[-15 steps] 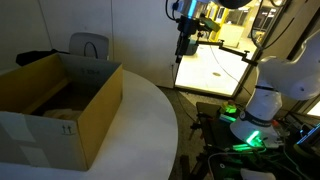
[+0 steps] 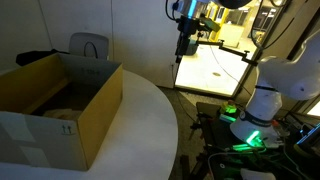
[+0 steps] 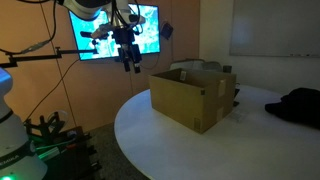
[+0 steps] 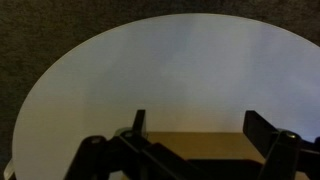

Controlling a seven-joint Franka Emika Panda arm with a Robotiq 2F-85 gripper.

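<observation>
A large open-topped cardboard box [image 2: 84, 118] stands on the white table [image 2: 142, 132]. In exterior view 1 something brown lies low inside it, too unclear to name. My gripper [image 2: 178, 62] hangs high, off to the right of the box in that view, pointing down. Exterior view 2 has the gripper [image 3: 132, 68] up and to the left of the box [image 3: 196, 103], well apart from it. In the wrist view the gripper is open, its two fingers spread wide with nothing held. Beneath them a strip of the cardboard box [image 4: 200, 139] shows at the bottom.
A black cloth-like item [image 3: 298, 106] lies on the table in exterior view 2. Behind the table stands a grey chair [image 2: 89, 44]. Bare table [image 4: 190, 70] stretches ahead of the fingers to its curved edge, with dark floor beyond.
</observation>
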